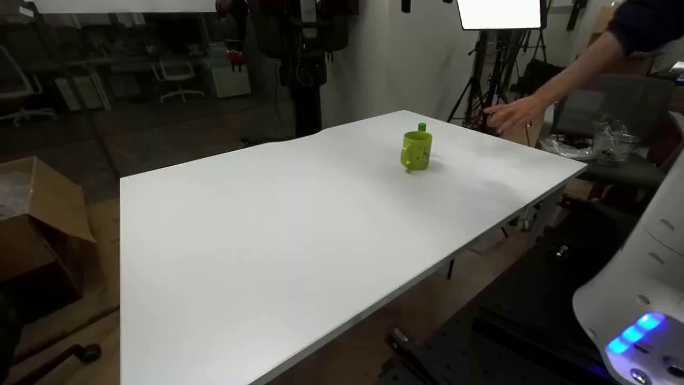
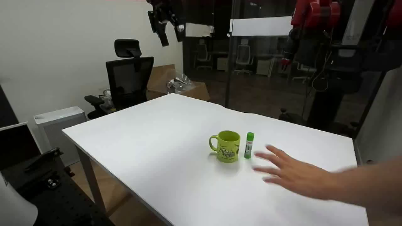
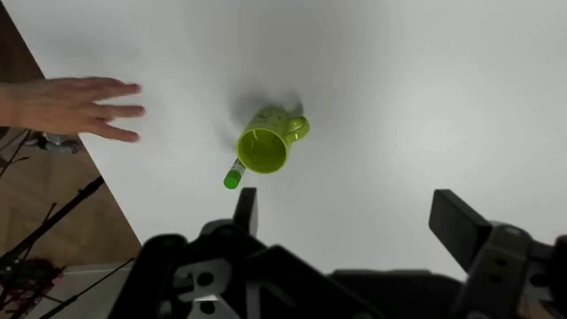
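A lime green mug (image 2: 228, 148) with printed figures stands upright on the white table, its handle toward the left in the second exterior view. Close beside it a glue stick (image 2: 248, 146) with a green cap stands on end; in the first exterior view only its cap (image 1: 421, 127) shows behind the mug. My gripper is open, its fingers wide apart and nothing between them. From the wrist view, the mug (image 3: 264, 146) and glue stick (image 3: 234, 174) lie beyond the left finger. High above the table, the gripper (image 2: 171, 40) hangs well clear of both.
A person's hand (image 2: 292, 171) reaches over the table's edge near the glue stick, blurred and touching neither object. Most of the white table (image 1: 256, 244) is bare. Cardboard boxes (image 1: 45, 212) stand on the floor past its far end.
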